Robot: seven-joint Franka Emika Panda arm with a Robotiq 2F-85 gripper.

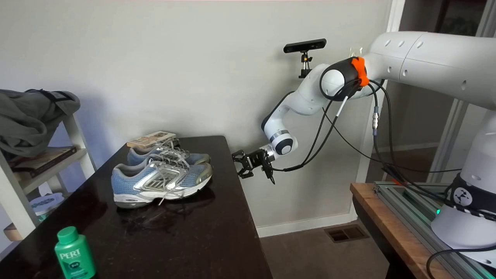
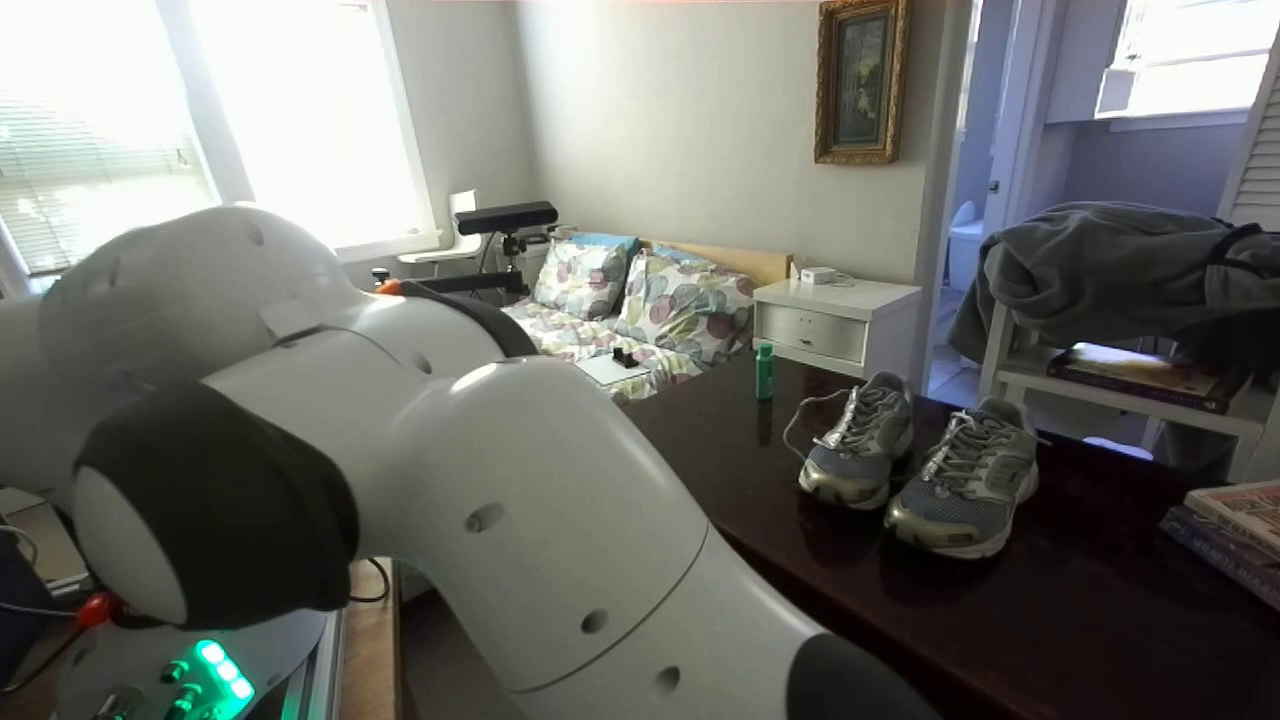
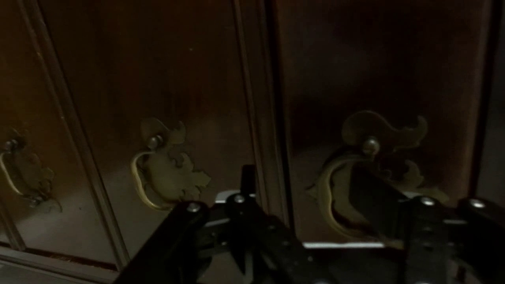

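Observation:
My gripper (image 1: 239, 165) stands open at the side of the dark dresser (image 1: 232, 223), just below its top edge. In the wrist view the dresser's front fills the picture, turned sideways, with brass drawer handles. The fingers (image 3: 247, 182) of my gripper are spread apart, and nothing shows held between them. One finger overlaps the right brass handle (image 3: 325, 194) in the picture; whether it touches cannot be made out in the dim light. Left of the other finger is the middle brass handle (image 3: 137, 180), and a third brass handle (image 3: 10, 175) lies at the far left.
A pair of blue and silver running shoes (image 1: 160, 183) sits on the dresser top, with books (image 1: 151, 139) behind. At the dresser's near end stands a green bottle (image 1: 74, 255). Open floor (image 1: 316, 255) separates the dresser from the wooden robot bench (image 1: 372, 209).

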